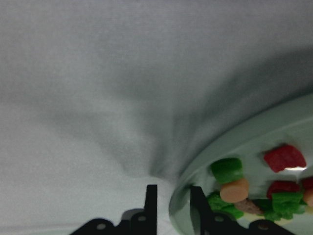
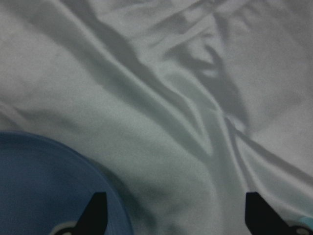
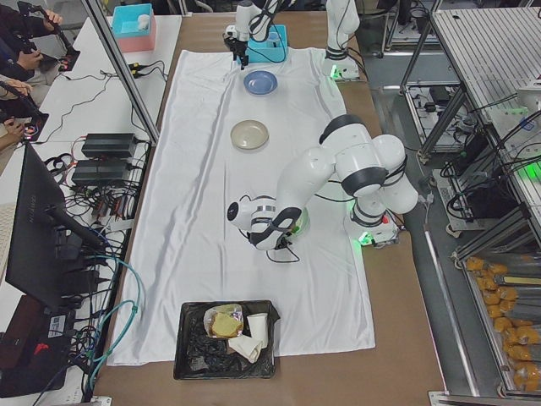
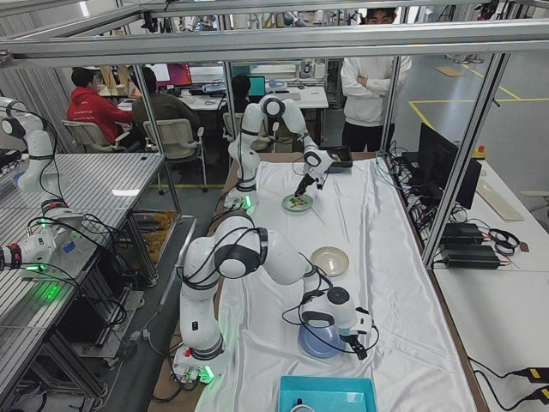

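Observation:
A pale green plate [image 4: 298, 202] with green, red, orange and brown food pieces lies under my left gripper. In the left wrist view the plate rim [image 1: 230, 132] runs between or beside the fingertips, which stand apart; the left gripper is open. At the other end, my right gripper is open above the white cloth, its left finger over the edge of a blue plate [image 2: 54, 181], with nothing held between the fingers.
A beige plate [image 4: 329, 261] lies mid-table. A turquoise bin [image 4: 327, 382] stands beyond the blue plate at one end, a black tray [image 3: 194, 355] with food and napkins at the other. The cloth along the monitor side is clear.

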